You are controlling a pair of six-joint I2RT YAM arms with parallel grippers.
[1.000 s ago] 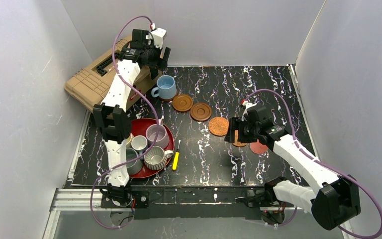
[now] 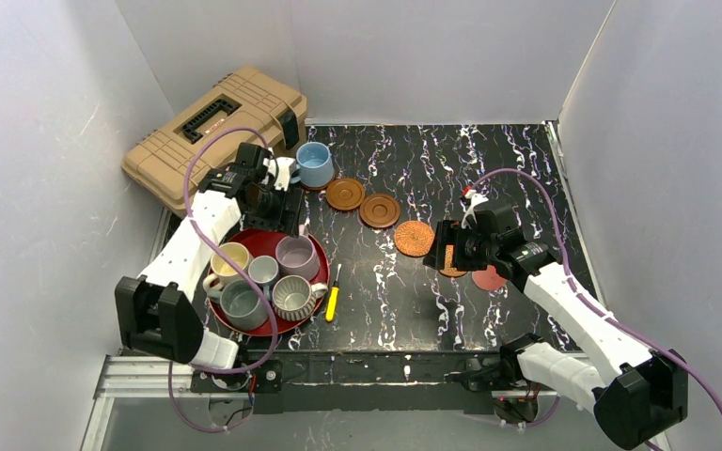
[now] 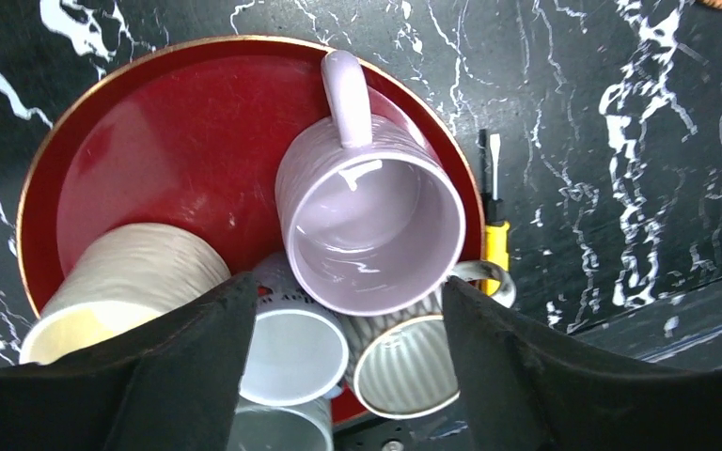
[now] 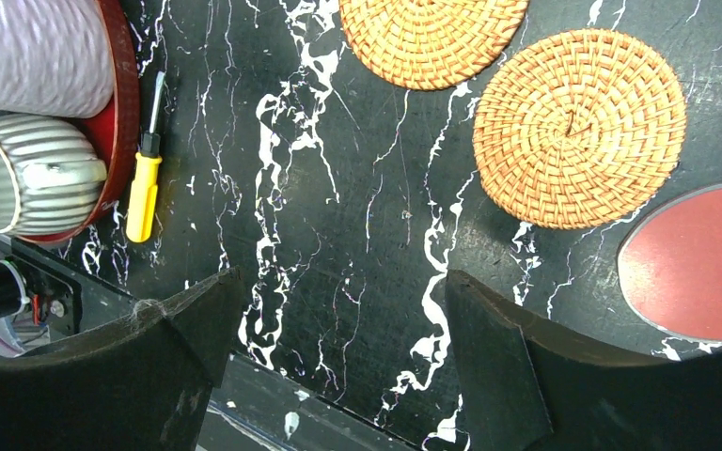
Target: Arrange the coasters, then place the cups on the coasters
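My left gripper (image 2: 282, 211) hangs open over the red tray (image 3: 150, 122) of cups, its fingers near a lilac mug (image 3: 367, 216) with a cream mug (image 3: 132, 272) and a ribbed cup (image 3: 404, 366) nearby. A blue mug (image 2: 314, 163) stands at the back on a coaster. Wooden coasters (image 2: 345, 194) and woven coasters (image 4: 578, 127) lie in the middle and right. My right gripper is open above bare table near the woven and red (image 4: 691, 258) coasters, holding nothing.
A tan case (image 2: 197, 141) fills the back left. A yellow screwdriver (image 4: 143, 193) lies right of the tray. The table is clear at the back right and front middle.
My left arm has come down and toward the front, from over the case and blue mug to above the tray. The right arm has barely moved.
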